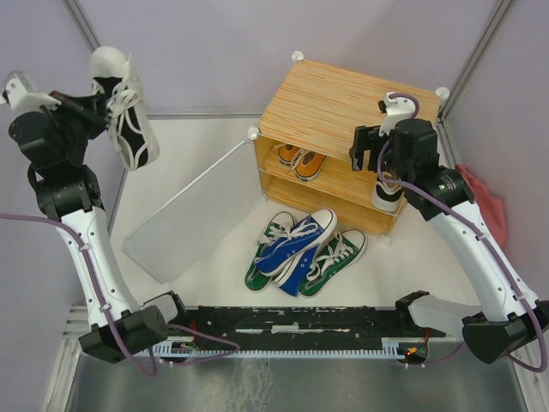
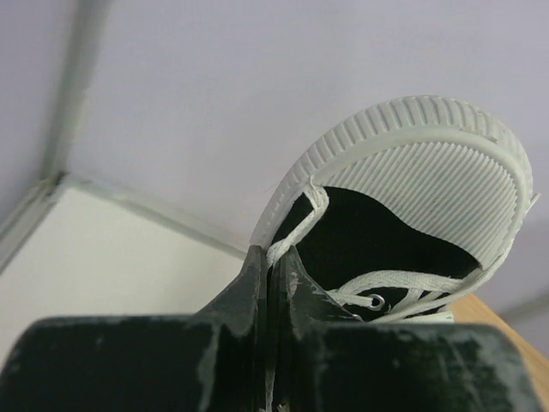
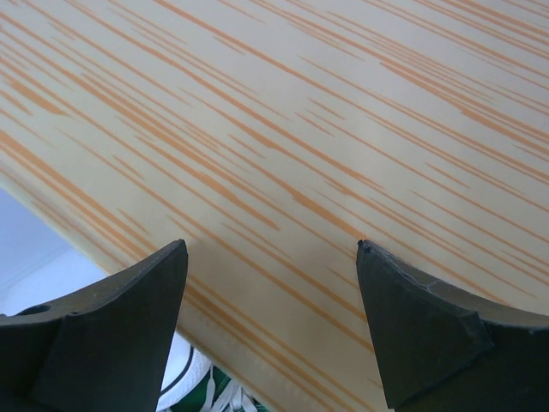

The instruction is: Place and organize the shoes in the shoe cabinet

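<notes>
A black shoe with a white sole and laces (image 1: 129, 112) hangs high at the left in the top view, my left gripper (image 1: 101, 110) shut on it. In the left wrist view the shoe (image 2: 377, 232) is pinched at its edge between the fingertips. My right gripper (image 1: 371, 148) is open over the front edge of the wooden shoe cabinet (image 1: 343, 99), nothing between its fingers. Orange shoes (image 1: 310, 165) sit on the upper shelf at left; a black-and-white shoe (image 1: 387, 194) is at the right, partly hidden by the right arm. Blue shoes (image 1: 296, 245) and green shoes (image 1: 334, 260) lie piled in front.
The open white cabinet door (image 1: 202, 210) stands slanted between the left arm and the cabinet. Bare white floor (image 1: 189, 154) lies behind it. A red cloth (image 1: 485, 210) is at the right wall.
</notes>
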